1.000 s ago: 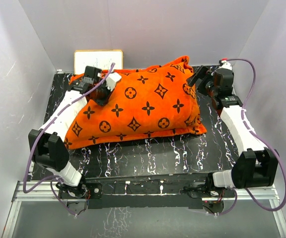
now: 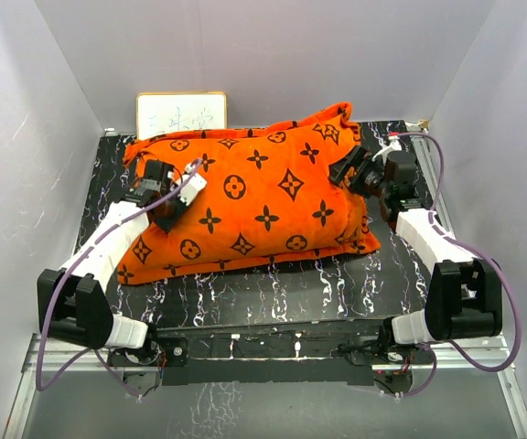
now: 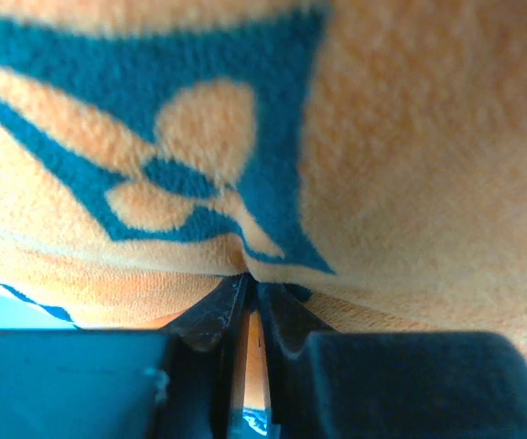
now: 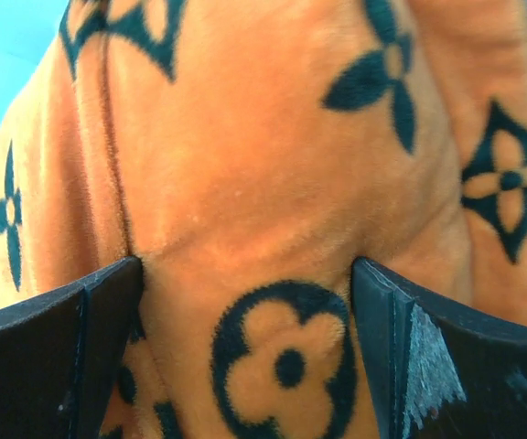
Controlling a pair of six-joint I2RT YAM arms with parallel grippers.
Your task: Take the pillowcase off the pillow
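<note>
The orange pillowcase with black flower and diamond prints (image 2: 245,210) lies across the table with the pillow inside it, hidden. My left gripper (image 2: 174,212) presses into its left part; in the left wrist view its fingertips (image 3: 252,285) are close together at a crease in the cloth, and whether they grip it is unclear. My right gripper (image 2: 341,178) is at the right end of the pillowcase, its fingers wide open on either side of a bulge of the cloth (image 4: 282,210), touching it.
The dark marble table (image 2: 263,297) shows along the front and sides. A whiteboard (image 2: 181,112) stands at the back left against the grey walls.
My left gripper has moved down and left on the pillowcase. My right gripper has moved down and left, onto the right end of the cloth.
</note>
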